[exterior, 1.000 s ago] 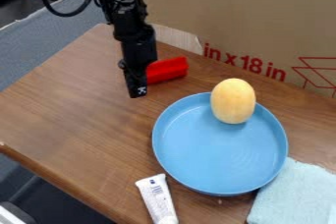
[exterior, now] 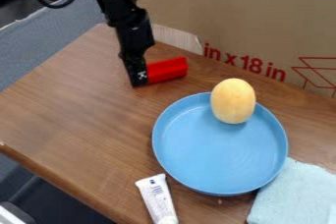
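Note:
My black gripper [exterior: 138,75] hangs low over the left back of the wooden table, right beside a red object [exterior: 167,69] lying on its side. The gripper looks shut, and I see nothing held between its fingers. A yellow, ball-shaped object [exterior: 233,100] rests on the back part of a blue plate [exterior: 210,159].
A white tube [exterior: 156,198] lies at the front edge, left of a pale blue cloth [exterior: 300,194] at the right. A cardboard wall [exterior: 262,12] stands along the back. The table [exterior: 79,120] is clear at the left front.
My gripper has risen slightly and shifted a little to the left; the red object and everything else look unmoved.

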